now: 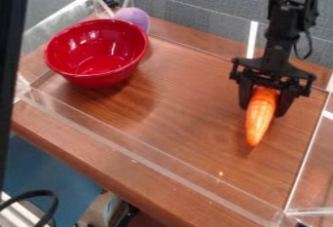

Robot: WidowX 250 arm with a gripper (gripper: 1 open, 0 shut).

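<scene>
My black gripper [262, 93] reaches down at the right side of the wooden surface, around the thick top end of an orange carrot [259, 121]. The carrot points toward the front with its tip free. The gripper's fingertips are partly hidden behind the carrot and the dark housing, so how firmly they close on it is hard to see.
A red bowl [95, 54] sits at the back left, with a purple round object [131, 18] just behind it. Clear plastic walls border the wooden surface [156, 143]. The middle is free.
</scene>
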